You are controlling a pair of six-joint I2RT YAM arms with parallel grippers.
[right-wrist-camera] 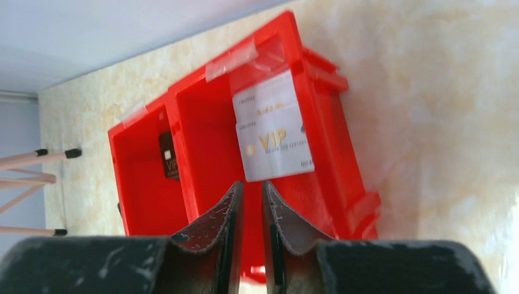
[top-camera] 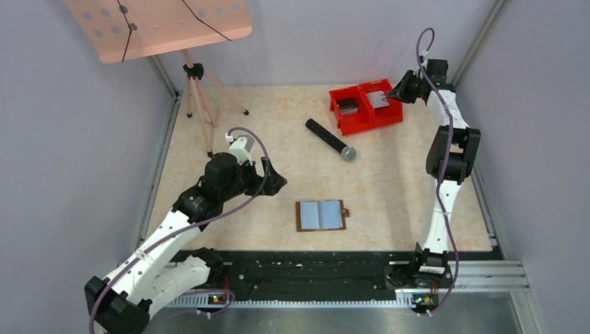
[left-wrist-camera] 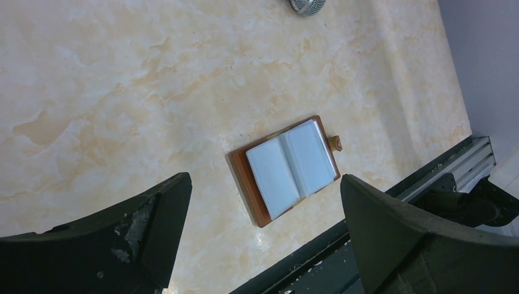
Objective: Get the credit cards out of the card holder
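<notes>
The brown card holder [top-camera: 321, 216] lies open near the table's front edge, two pale panels [left-wrist-camera: 273, 177] facing up. White cards [right-wrist-camera: 278, 138] with gold VIP lettering overlap in the right compartment of the red box [top-camera: 358, 127]; a dark card [right-wrist-camera: 168, 153] lies in its left one. Over that right compartment, my right gripper is shut, nothing visible between its fingers. My left gripper stands open and empty, above the table and to the left of the holder. Whether any card is left inside the holder cannot be made out.
A black microphone [top-camera: 325, 135] lies left of and nearer than the red box. At the back left, a pink tripod stand [top-camera: 199, 104] rises from the table. Bare table [top-camera: 389, 188] stretches right of the holder.
</notes>
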